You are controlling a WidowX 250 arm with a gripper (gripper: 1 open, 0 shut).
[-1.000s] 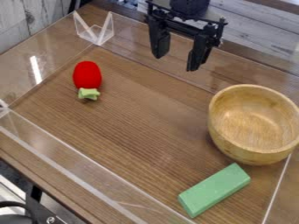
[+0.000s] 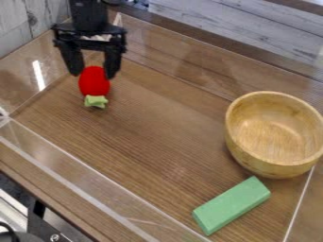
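Observation:
My gripper (image 2: pixel 89 47) is at the upper left, its black body above a red rounded object (image 2: pixel 93 79), fingers pointing down on either side of the object's upper part. The red object has a small light-green piece (image 2: pixel 94 101) at its lower end. The gripper is open; whether its fingers touch the red object is too small to tell.
A wooden bowl (image 2: pixel 270 132) stands at the right, and a green block (image 2: pixel 231 203) lies at the lower right. The middle of the wooden surface (image 2: pixel 164 142) is clear. The left and back edges are bounded by walls.
My gripper has moved from the upper middle-right leftward to the red object at the upper left. The red object, bowl and green block look unmoved.

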